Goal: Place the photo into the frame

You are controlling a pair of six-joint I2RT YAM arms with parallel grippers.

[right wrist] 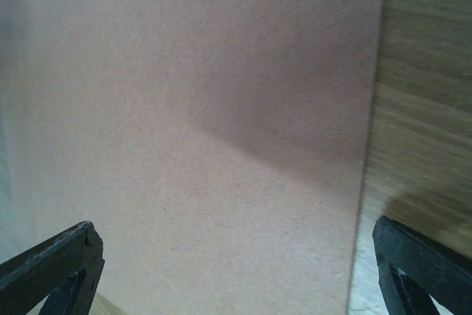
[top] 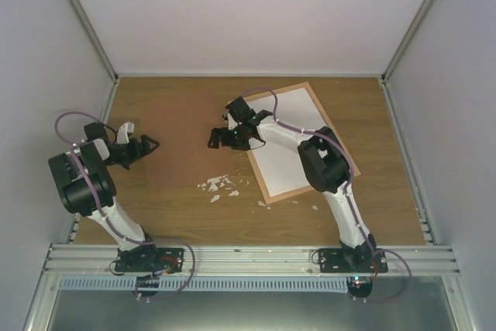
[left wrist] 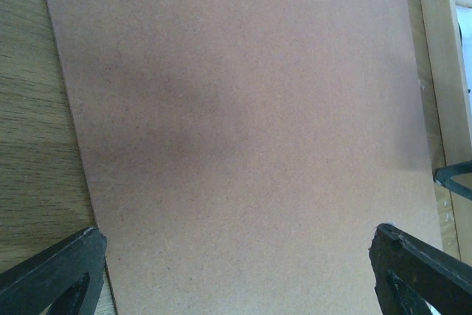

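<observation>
A brown board (top: 182,156) lies flat on the left half of the table. The wooden frame (top: 258,176), tilted, is to its right with a white surface (top: 287,156) inside; whether that is the photo I cannot tell. Over the board's left edge, my left gripper (top: 146,146) is open, and only board (left wrist: 243,108) and table show between its fingers. My right gripper (top: 219,139) stands open at the board's right side, beside the frame. Its right fingertip (right wrist: 387,230) is beyond the board's edge, the left one over the brown face (right wrist: 221,204).
Several white scraps (top: 215,184) are scattered at the board's lower right corner and below the frame. The right arm (top: 324,162) reaches across the frame. Bare wood (top: 225,226) lies clear along the front and at the far right.
</observation>
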